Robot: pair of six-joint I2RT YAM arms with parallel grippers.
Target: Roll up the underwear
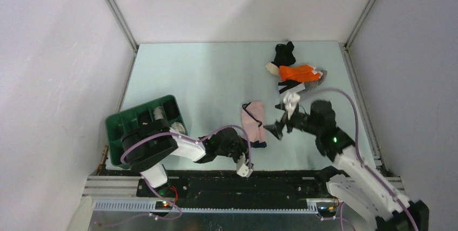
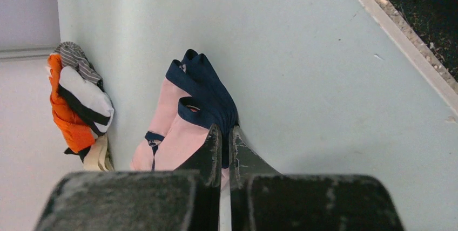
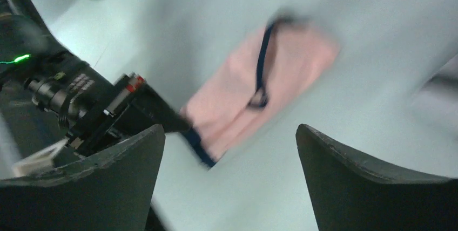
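Note:
Pink underwear (image 1: 253,116) with navy trim lies folded into a narrow strip at the front middle of the table. Its navy waistband (image 2: 202,82) is bunched toward the table's front edge. In the left wrist view, my left gripper is shut, with a bit of that navy band between its fingertips. The right gripper stands open to the right of the cloth, clear of it, nothing between its fingers. In the right wrist view, blurred by motion, the underwear (image 3: 291,69) shows whole except for the end at the left gripper.
A green divided box (image 1: 121,117) holding rolled items stands at the left, partly under the left arm. Black (image 1: 284,54), orange (image 1: 298,73) and striped garments are heaped at the back right. The table's middle and back left are bare.

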